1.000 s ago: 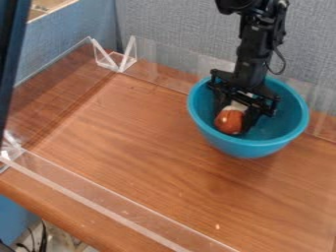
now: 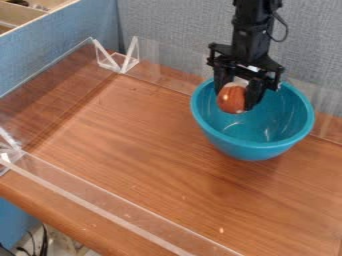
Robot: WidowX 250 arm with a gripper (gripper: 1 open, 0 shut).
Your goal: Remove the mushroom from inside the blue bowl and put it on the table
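Observation:
The toy mushroom (image 2: 233, 99), with its orange-red cap toward the camera, is up near the rim level of the blue bowl (image 2: 254, 148). My black gripper (image 2: 238, 90) reaches down from the top and is shut on the mushroom, its fingers partly hidden behind the cap. The bowl stands upright at the right rear of the wooden table (image 2: 160, 160), and its inside below the mushroom looks empty.
Clear walls edge the table, with a white bracket (image 2: 116, 57) at the back left corner. A wide stretch of bare table lies left of and in front of the bowl. Behind stands a grey partition (image 2: 167, 25).
My gripper has risen with the mushroom, from low in the bowl to about its rim. The bowl has not moved. A dark shape at the left edge has gone from view.

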